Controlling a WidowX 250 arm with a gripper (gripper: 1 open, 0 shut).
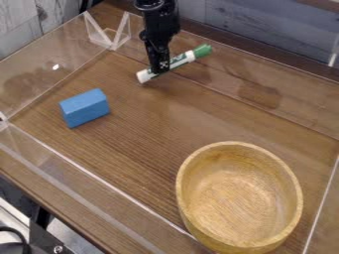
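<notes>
My black gripper (157, 65) reaches down from the top of the camera view, shut on a white tube with a green end (185, 58). The tube lies slanted, from lower left to upper right, near the back of the wooden surface. Whether it rests on the surface or is slightly raised I cannot tell.
A blue block (83, 107) sits at the left. A large pale yellow bowl (239, 195) stands at the front right. The middle and right of the wooden floor (159, 149) are otherwise clear, with clear side walls at the left and back.
</notes>
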